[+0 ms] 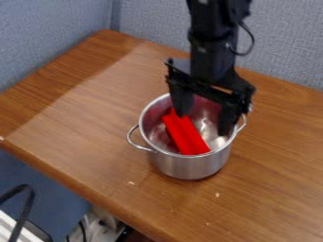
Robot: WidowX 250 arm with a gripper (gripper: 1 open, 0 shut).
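A steel pot (186, 165) with side handles sits on the wooden table, holding a red elongated block (188, 139). My black gripper (205, 110) has its fingers down inside the pot's rim, open, one to the left near the block's upper end, the other to the right. Whether either finger touches the block is unclear.
The wooden table (70, 104) has free room to the left, in front and to the right of the pot. Grey padded walls stand behind, and a blue-grey area with cables lies off the near left edge.
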